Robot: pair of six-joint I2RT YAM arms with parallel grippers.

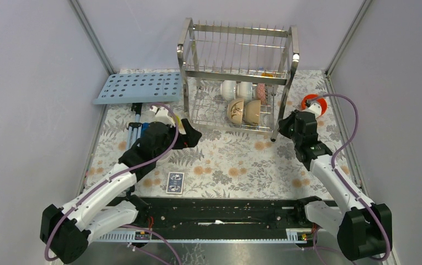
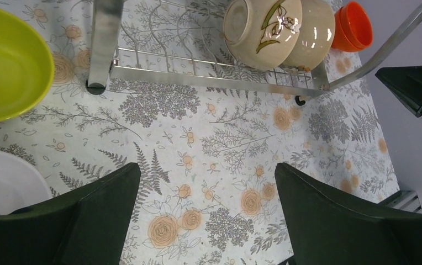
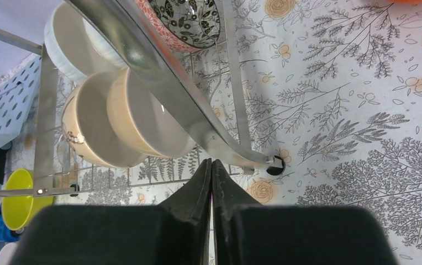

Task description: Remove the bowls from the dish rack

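On the lower shelf of the metal dish rack (image 1: 239, 75), two beige bowls (image 1: 252, 112) stand on edge at the front; one carries a leaf pattern. Behind them are two white bowls (image 1: 228, 90) and a red-patterned bowl (image 1: 261, 91). My left gripper is open over the tablecloth in front of the rack's left side, with nothing between its fingers. At the rack's front right leg, my right gripper is shut, nothing visible between its fingertips. In the right wrist view the beige bowls (image 3: 152, 118) lie beyond the slanting rack leg, apart from the fingers.
Orange bowls (image 2: 353, 27) sit right of the rack. A yellow-green bowl (image 2: 10, 63) and a white dish (image 2: 7, 182) are at the left, near a blue perforated board (image 1: 140, 88). A card deck (image 1: 175, 183) lies at the front left. The front middle of the table is free.
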